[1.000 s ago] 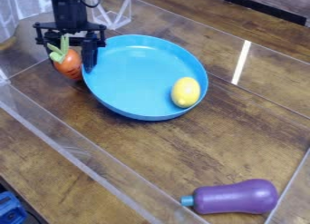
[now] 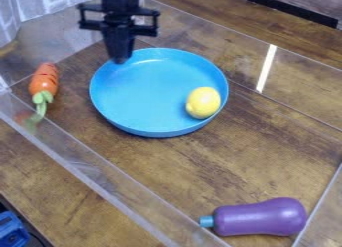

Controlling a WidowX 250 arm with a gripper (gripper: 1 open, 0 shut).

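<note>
My black gripper (image 2: 118,45) hangs at the top, over the back-left rim of a round blue plate (image 2: 140,96). It is blurred; its fingers look shut, with nothing seen between them. A toy carrot (image 2: 43,83) lies outside the plate at the left, its green top toward the front. A yellow oval object (image 2: 203,102), like a lemon or potato, sits on the plate's right side. A purple eggplant (image 2: 257,217) with a teal stem lies at the front right.
Clear plastic walls border the wooden surface, and a blue object (image 2: 8,231) shows at the lower left corner. The wood between plate and eggplant is bare.
The carrot, which was beside the gripper, has moved left, away from the plate, and turned. The gripper has moved right and appears higher. The eggplant looks unchanged, but the plate has shifted and now lies level.
</note>
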